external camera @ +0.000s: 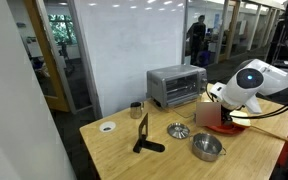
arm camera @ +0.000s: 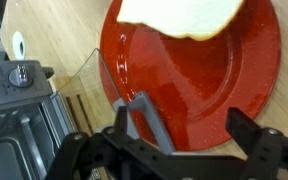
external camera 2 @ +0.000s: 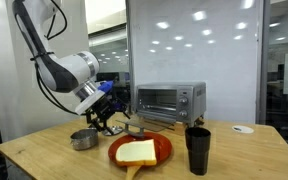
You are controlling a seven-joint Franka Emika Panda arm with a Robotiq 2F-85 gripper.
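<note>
A red plate (arm camera: 194,80) lies on the table, with a slice of bread (arm camera: 184,15) on its far part in the wrist view. Over the plate's near edge reaches the grey handle (arm camera: 152,122) of the toaster oven's open door. The flat, shiny pane (arm camera: 82,88) at the plate's left is the toaster oven's open glass door. In exterior view 1 a tan flat panel (external camera: 208,114) stands up beside the plate, probably that door. My gripper is open above the plate. The handle lies between its spread fingers, with no visible grip on it.
A toaster oven (external camera: 177,85) stands behind the plate. A metal pot (external camera: 208,147), a small lid (external camera: 178,130) and a dark stand (external camera: 145,136) occupy the table's front and middle. One dark cup (external camera 2: 198,150) is beside the plate. A wooden handle (external camera: 274,133) sticks out right.
</note>
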